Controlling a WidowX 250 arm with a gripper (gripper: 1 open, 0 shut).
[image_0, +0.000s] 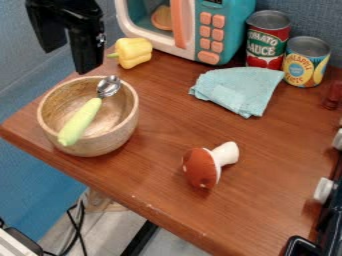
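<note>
My black gripper (67, 48) hangs at the top left, above and behind a wooden bowl (96, 140); nothing shows between its dark fingers, and its opening is hard to judge. In the bowl rests a spoon (83, 118) with a pale green handle. A yellow toy piece (134, 52) sits behind the bowl. A red and white toy mushroom (203, 167) lies on the table (174, 210), right of the bowl. A light blue cloth (238, 90) lies further back.
A toy microwave (214, 30), a red can (266, 40) and a yellow can (306, 62) stand along the back. A black appliance with white knobs (323, 220) lines the right edge. The table's front middle is clear.
</note>
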